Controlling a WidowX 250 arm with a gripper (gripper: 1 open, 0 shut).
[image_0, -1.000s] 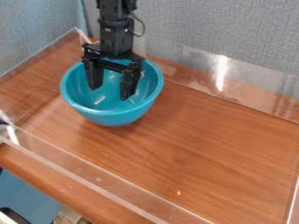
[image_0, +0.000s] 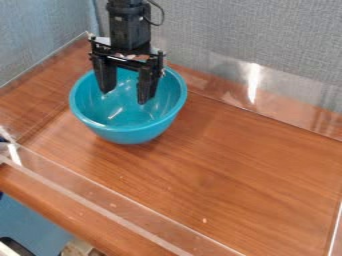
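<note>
My black gripper (image_0: 126, 76) hangs from the top left over a teal bowl (image_0: 127, 127), its two fingers spread apart and open, pointing down at the bowl's opening. The bowl stands upright on the wooden table (image_0: 214, 185), left of centre toward the back. I see nothing held between the fingers. The part of the bowl's inside behind the gripper is hidden.
The table is clear to the right and front. Grey walls (image_0: 254, 40) stand at the back and left, with clear low edging along the table. Small objects show at the bottom left corner, below the table's edge.
My gripper has risen slightly over the last second, its fingers staying apart. The bowl looks unmoved.
</note>
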